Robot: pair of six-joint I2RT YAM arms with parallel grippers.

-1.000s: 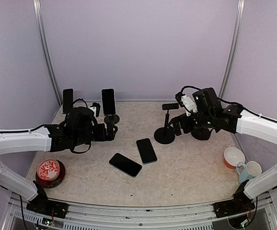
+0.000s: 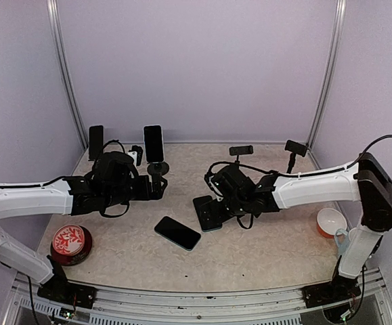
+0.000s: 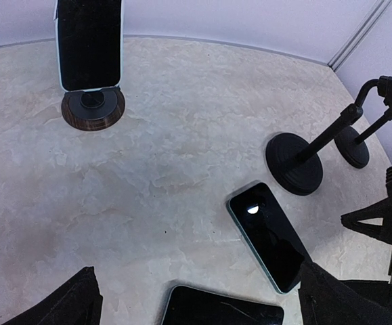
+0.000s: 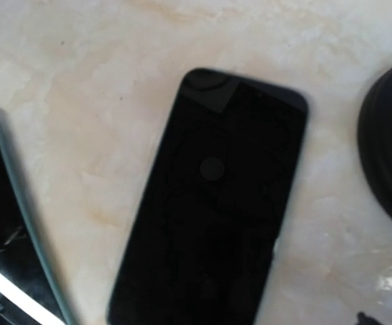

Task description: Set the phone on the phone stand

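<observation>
A black phone [image 2: 202, 208] [image 3: 263, 233] [image 4: 206, 203] lies flat in the middle of the table, with my right gripper [image 2: 219, 206] open just over it. A second phone [image 2: 177, 232] [image 3: 223, 311] lies nearer the front, left of it. My left gripper [image 2: 155, 186] is open and holds nothing, left of both phones. Two black stands [image 3: 294, 162] with empty holders rise at the back right, partly behind my right arm in the top view. At the back left, two phones stand upright, one on a wood-based stand [image 3: 91, 115].
A red patterned cup [image 2: 68, 240] on a dark base sits at the front left. A white bowl [image 2: 331, 221] and a pale blue mug stand at the right edge. The front middle table is clear.
My right gripper has moved left and down from beside the right stands to over the middle phone. The left arm has stayed in place.
</observation>
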